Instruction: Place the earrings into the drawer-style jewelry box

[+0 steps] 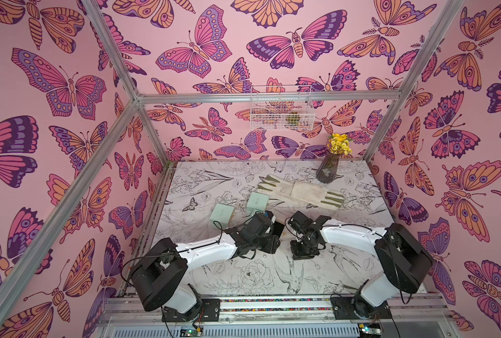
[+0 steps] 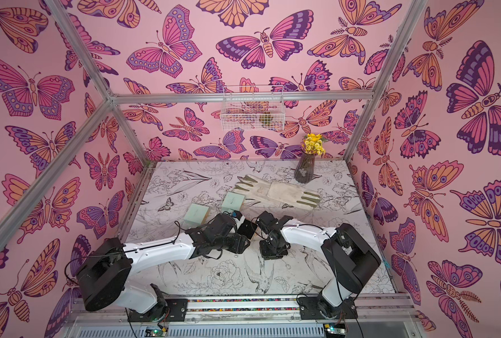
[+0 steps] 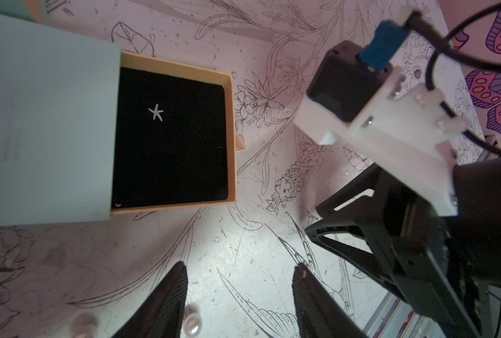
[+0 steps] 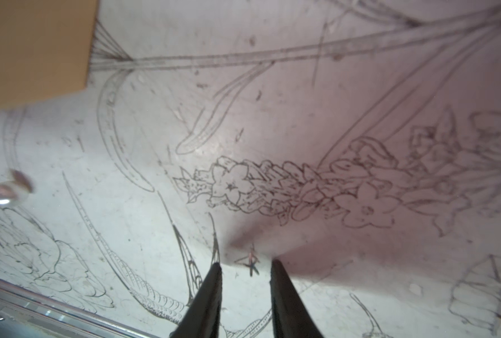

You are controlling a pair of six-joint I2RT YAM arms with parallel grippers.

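Note:
The pale green jewelry box (image 3: 42,118) has its black-lined drawer (image 3: 171,152) pulled out; a small starfish earring (image 3: 155,112) lies on the lining, and a tiny pale piece (image 3: 118,205) shows at the drawer's near left corner. My left gripper stands open over the table in front of the drawer. A pearl (image 3: 192,324) lies on the table beside its left finger. My right gripper is open and low. Another starfish earring (image 4: 252,261) is on the table just past its fingertips. A pearl (image 4: 9,193) also shows at the right wrist view's left.
Another pale green box (image 1: 222,213) stands left of the jewelry box. Behind are beige gloves (image 1: 304,192) and a vase of yellow flowers (image 1: 328,168). Both grippers are close together near the drawer. The table's front area is mostly clear.

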